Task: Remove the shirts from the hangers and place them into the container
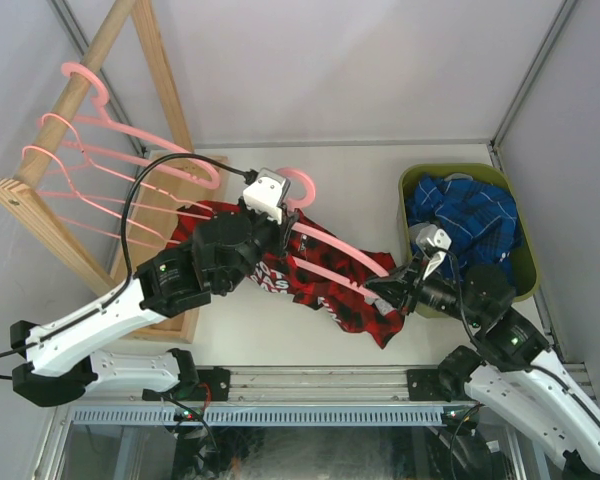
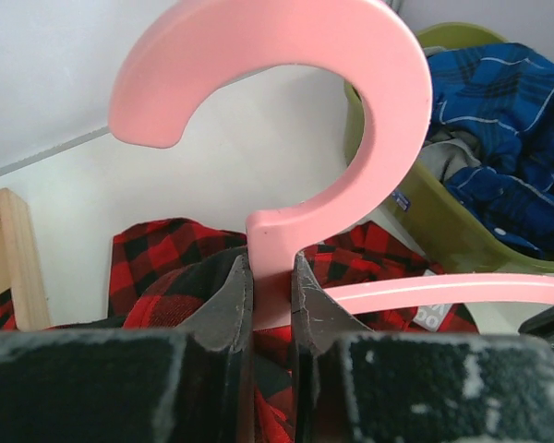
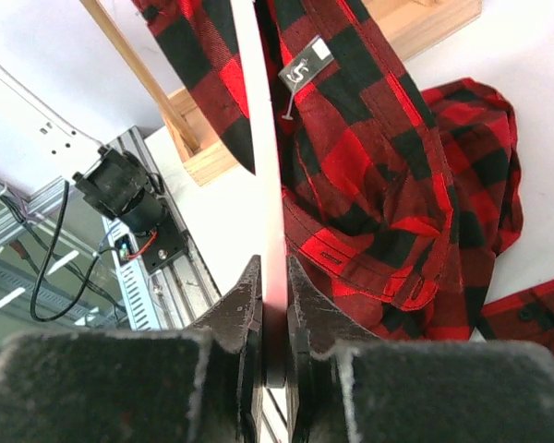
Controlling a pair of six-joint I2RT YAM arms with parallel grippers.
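The pink hanger has its neck between the closed fingers of my left gripper, with the hook standing up above them. At the hanger's far side, my right gripper is shut on the hanger's pink bar. Below and around the hanger, the red-and-black plaid shirt is bunched over the table. Much of it hangs beneath the left gripper, and in the right wrist view its fabric lies beside the bar. The left arm hides part of the shirt in the top view.
A wooden rack with several pink hangers stands at the left. An olive bin holding blue plaid cloth is at the right, close to the right arm. Bare white table shows between them at the back.
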